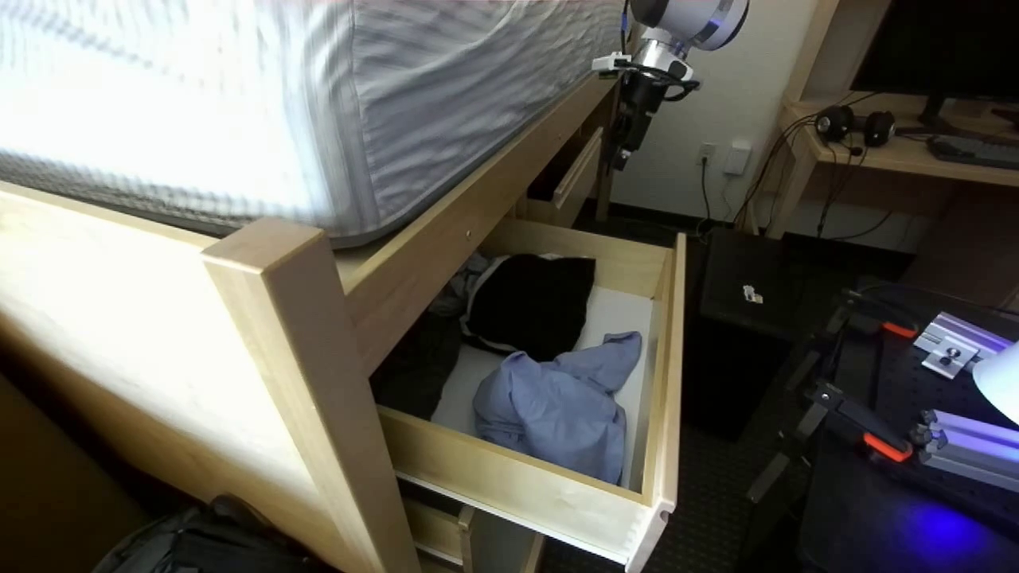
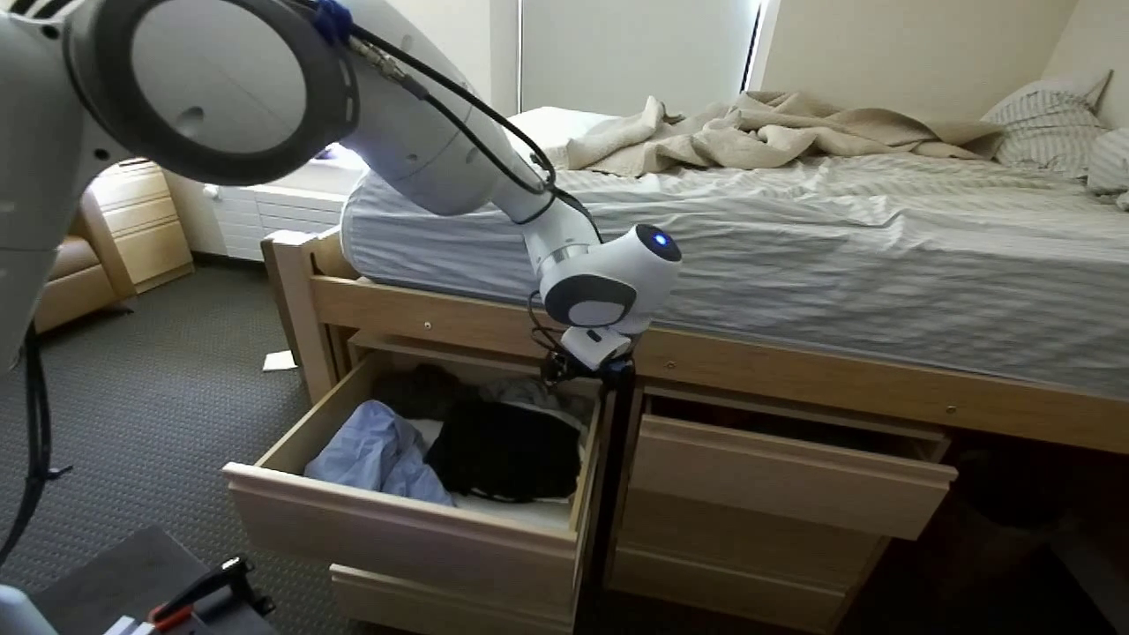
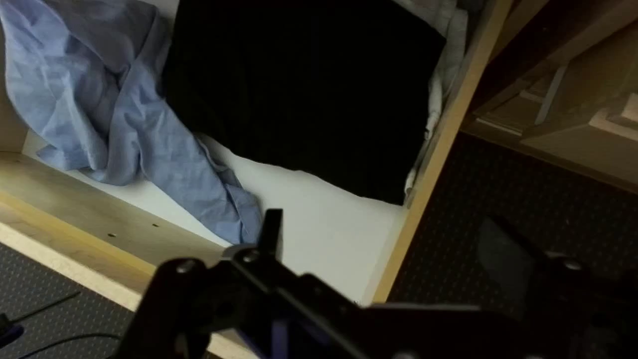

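Observation:
The wooden drawer (image 1: 674, 382) under the bed is pulled out, with a crumpled blue cloth (image 1: 554, 411) and a folded black cloth (image 1: 535, 304) inside. In the wrist view the blue cloth (image 3: 128, 113) lies at left and the black cloth (image 3: 299, 89) fills the upper middle. My gripper is open, one finger over the drawer's white floor and the other over the dark carpet past the drawer's side wall (image 3: 439, 161). The drawer's side wall shows between the fingers. In exterior view 2 the gripper (image 2: 614, 372) hangs by the bed rail, above the drawer's right rear end; its tips are hard to see there.
A second drawer (image 2: 788, 476), partly pulled out, is to the right. The bed rail (image 2: 476, 323) and mattress (image 2: 847, 265) rise behind the gripper. A black table with clamps (image 1: 888, 449) stands in front. Bare white floor (image 3: 326, 221) shows inside the drawer.

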